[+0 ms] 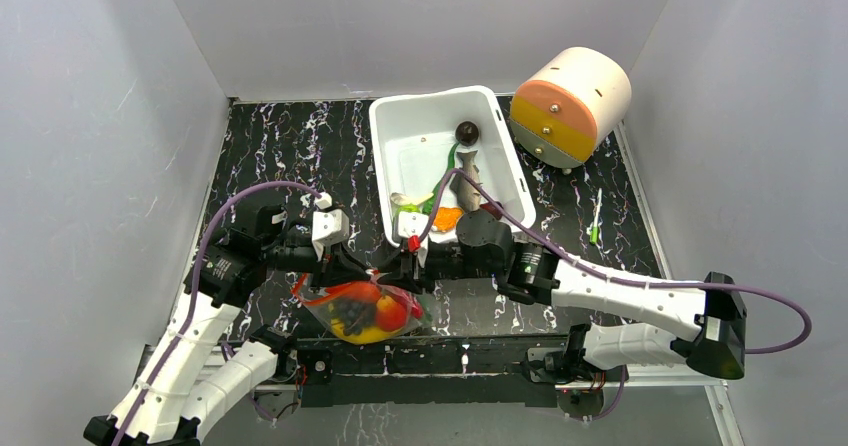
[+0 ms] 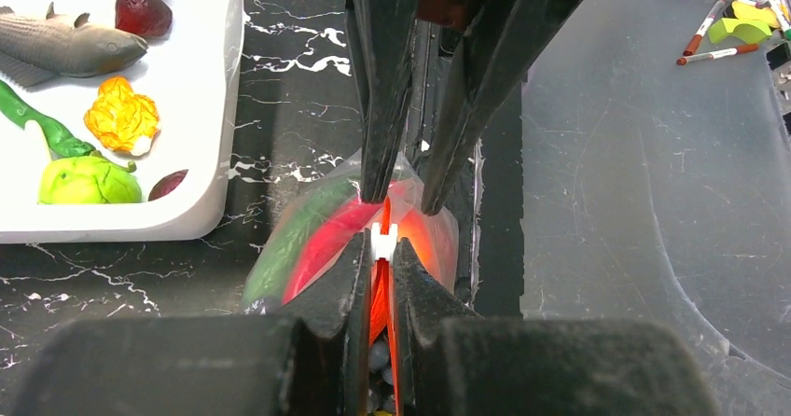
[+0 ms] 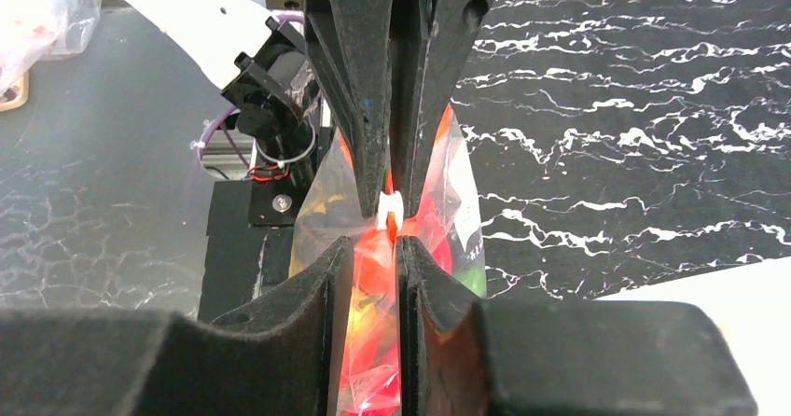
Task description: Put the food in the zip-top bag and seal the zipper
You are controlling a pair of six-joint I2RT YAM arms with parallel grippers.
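A clear zip bag (image 1: 368, 318) with a red zipper strip bulges with food at the front of the counter. Through its plastic show a red round item (image 1: 391, 313), dark grapes and something yellow; the left wrist view adds a green item (image 2: 308, 215) and a red one (image 2: 328, 239). My left gripper is shut on the small white zipper slider (image 2: 383, 244). Right beside it, my right gripper stands slightly open, its fingertips on either side of the red strip with a gap between them. How much of the strip is sealed cannot be seen.
Behind the grippers stands a white tray (image 1: 384, 146) holding a fish (image 2: 70, 45), a green pepper, an orange cauliflower and other toy food. A cream drum-shaped box (image 1: 590, 81) occupies the back right. A green-handled knife (image 1: 595, 228) lies right. Back-left counter is clear.
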